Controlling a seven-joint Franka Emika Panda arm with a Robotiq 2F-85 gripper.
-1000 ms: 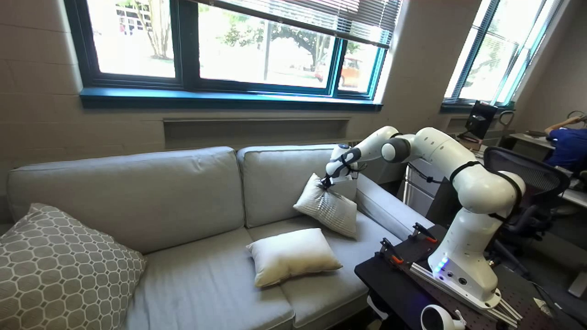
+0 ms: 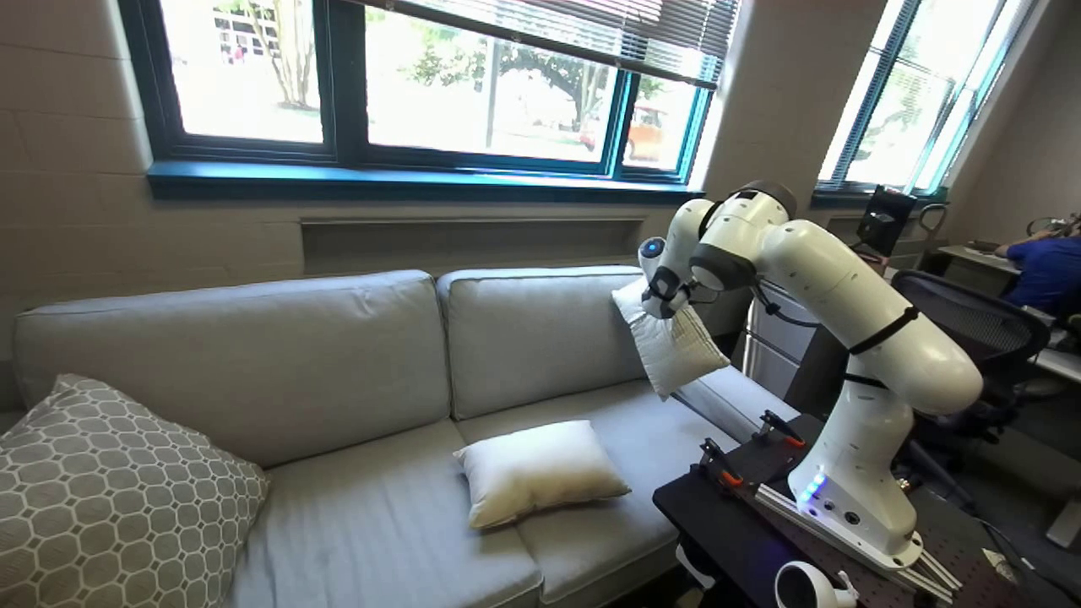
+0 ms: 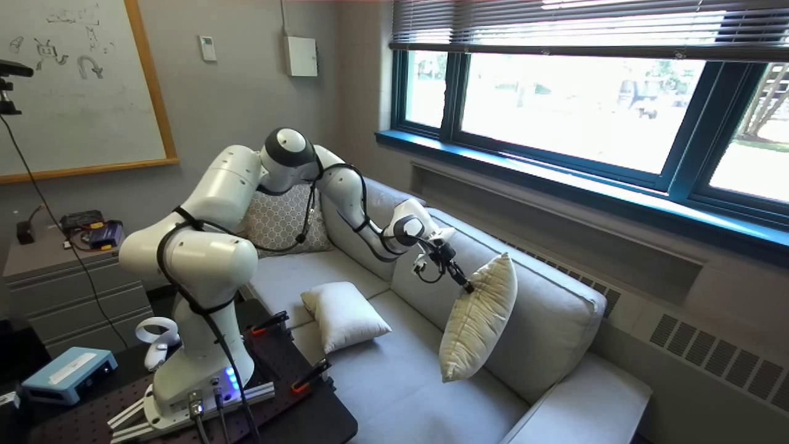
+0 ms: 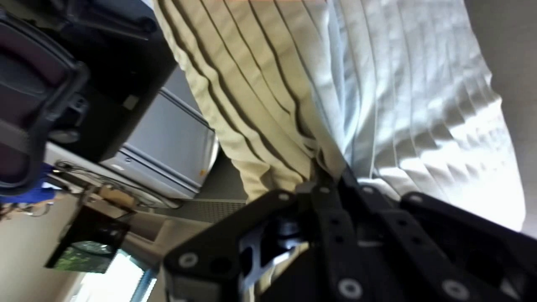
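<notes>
A cream pleated pillow (image 3: 482, 318) hangs from my gripper (image 3: 468, 287) above the right end of the sofa. In the wrist view the gripper is shut on a bunched fold of the pleated pillow (image 4: 428, 100), which spreads out on both sides of the fingers. From the front, the pleated pillow (image 2: 669, 350) hangs tilted near the right armrest, its top edge partly covered by the arm's wrist. A plain white pillow (image 2: 544, 471) lies flat across the seat cushions. At the far left, a grey patterned pillow (image 2: 122, 496) leans on the sofa.
The grey sofa (image 2: 334, 527) has bare seat to the left of the white pillow. Its backrest stands below a window sill (image 2: 426, 182). A dark table (image 2: 709, 507) with clamps carries the arm's base. Beyond the right armrest stands a cabinet (image 2: 778, 339).
The gripper has risen and moved to the right, carrying the pleated pillow up off the seat. The white and patterned pillows have stayed in place.
</notes>
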